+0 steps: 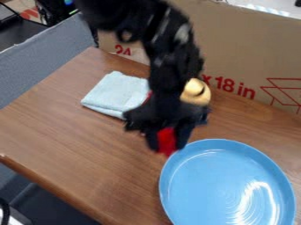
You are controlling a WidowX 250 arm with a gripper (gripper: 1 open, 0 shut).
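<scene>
The black gripper (165, 132) is motion-blurred above the wooden table, just up and left of the blue plate. A red object (167, 141) shows at its fingertips; whether the fingers are closed on it is hard to make out through the blur. Behind the arm, a pale yellow egg-shaped object (195, 91) is partly hidden. A folded light-blue cloth (112, 95) lies to the left of the arm. The blue plate (226, 185) is empty, at the front right.
A cardboard box (247, 61) stands along the back of the table. A grey padded surface (41, 75) borders the left edge. The wooden tabletop (77, 154) is clear at the front left.
</scene>
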